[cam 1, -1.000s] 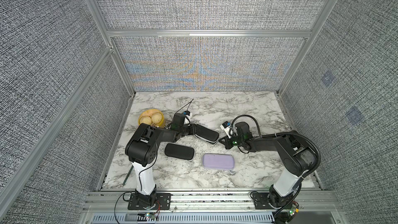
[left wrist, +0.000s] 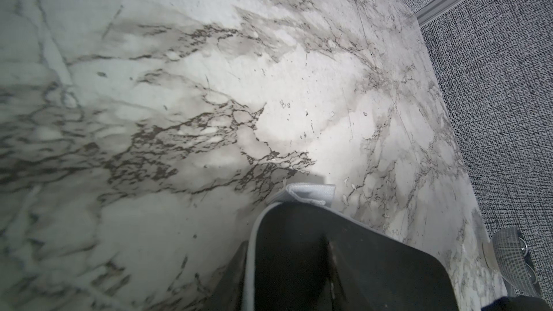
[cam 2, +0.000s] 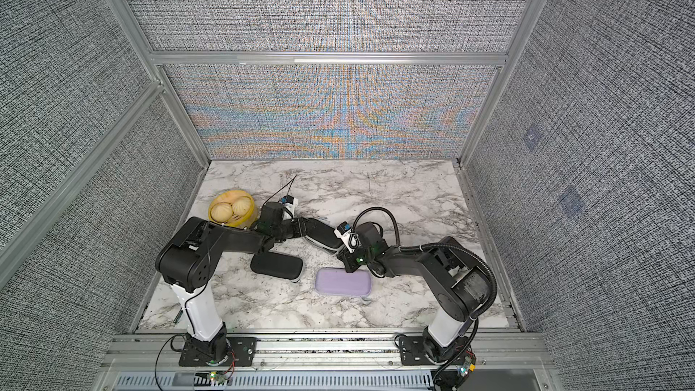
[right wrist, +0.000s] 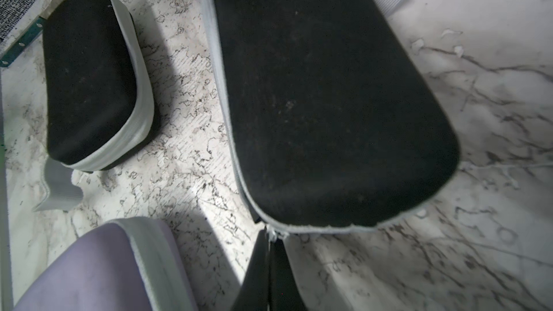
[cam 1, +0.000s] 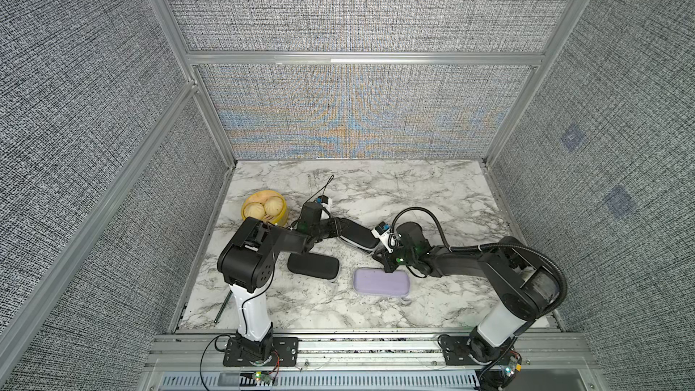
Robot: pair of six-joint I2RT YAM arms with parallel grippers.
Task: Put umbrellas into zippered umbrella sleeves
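A black zippered case [cam 1: 356,234] with a pale edge band is clasped at its far-left end by my left gripper, one finger along each side. It is above the marble table; in the right wrist view the black case [right wrist: 328,98] fills the upper middle. My right gripper is shut at the case's near corner, against the zip edge. A tiny shiny bit shows at its fingertips; whether it is pinched is unclear. Another black case [cam 1: 313,265] and a lilac case [cam 1: 381,282] lie on the table. No unsleeved umbrella shows.
A yellow basket of bun-like items [cam 1: 265,207] stands at the back left, close behind my left arm. One thin dark rod [cam 1: 223,307] lies near the front-left edge. Bare marble [cam 1: 434,188] spreads across the back right.
My right gripper has moved left and slightly toward the front, from just apart from the held case up to its corner. The left gripper and held case have shifted only slightly.
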